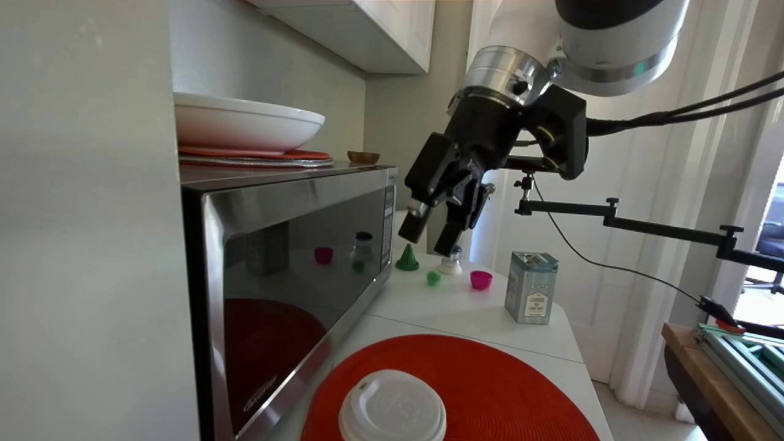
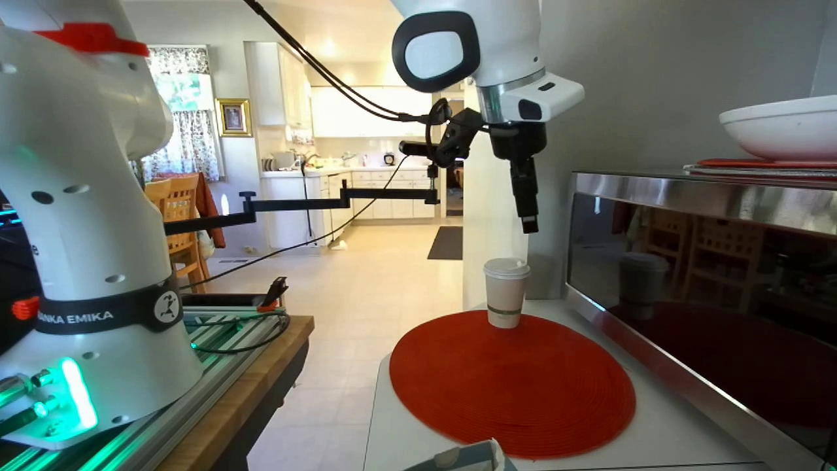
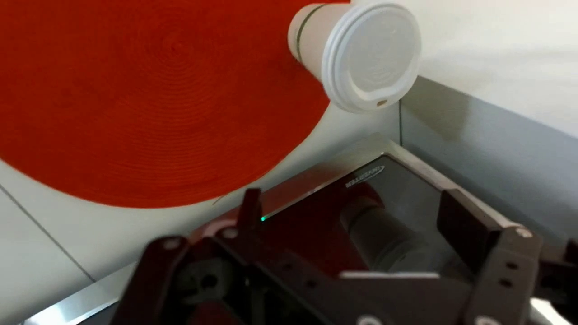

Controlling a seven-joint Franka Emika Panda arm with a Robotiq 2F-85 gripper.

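Observation:
A white lidded paper cup [image 2: 506,294] stands upright at the edge of a round red placemat [image 2: 502,392]. Above the counter hangs my gripper [image 1: 430,234], open and pointing down, well clear of the cup. The wrist view shows the same cup [image 3: 374,57] at upper right, outside the space between my spread fingers. Behind those fingers lies the microwave's dark door [image 3: 325,227], with the cup's reflection in it; nothing is held.
The microwave [image 1: 294,257] flanks the counter and carries a white bowl [image 1: 242,121]. At the far end are a green cone [image 1: 407,258], a green ball [image 1: 433,278], a pink cup [image 1: 481,279], a shaker [image 1: 450,263] and a tin [image 1: 530,288]. Most of the placemat is bare.

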